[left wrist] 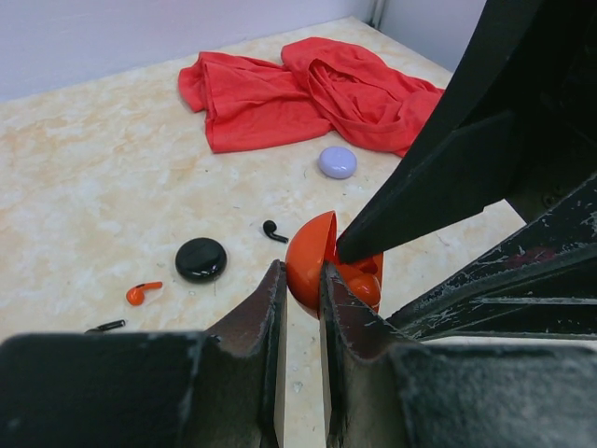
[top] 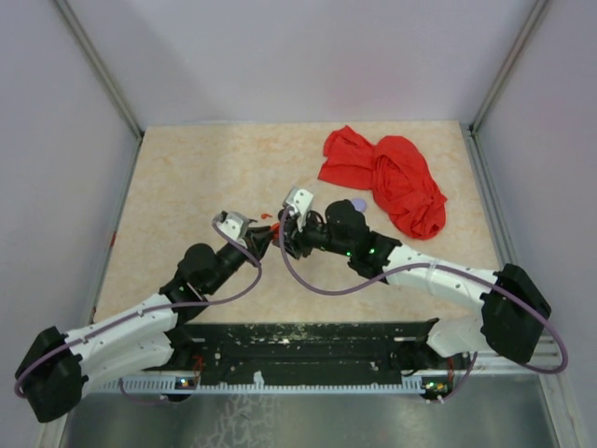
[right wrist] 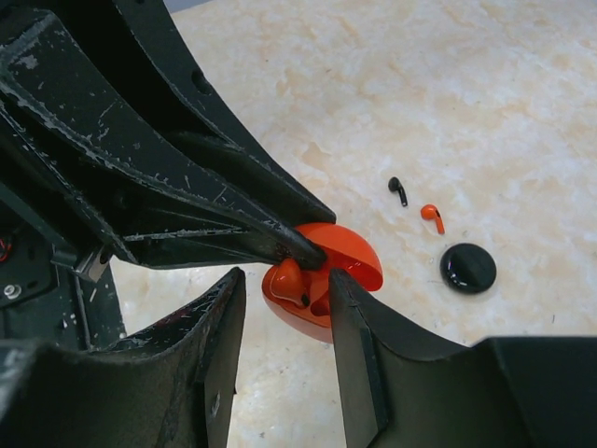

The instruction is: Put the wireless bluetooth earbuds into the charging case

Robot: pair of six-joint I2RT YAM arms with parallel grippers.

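Observation:
My left gripper is shut on the open red charging case (left wrist: 310, 257), held above the table in the left wrist view. My right gripper reaches into the case from the other side; in the right wrist view a red piece (right wrist: 287, 280) inside sits near its part-open fingers, and whether they grip it is unclear. A red earbud (left wrist: 136, 295) and a black earbud (left wrist: 270, 231) lie on the table beside a round black case (left wrist: 200, 260).
A lilac case (left wrist: 337, 161) and a crumpled red cloth (top: 401, 182) lie at the back right. The table's left side and front middle are clear.

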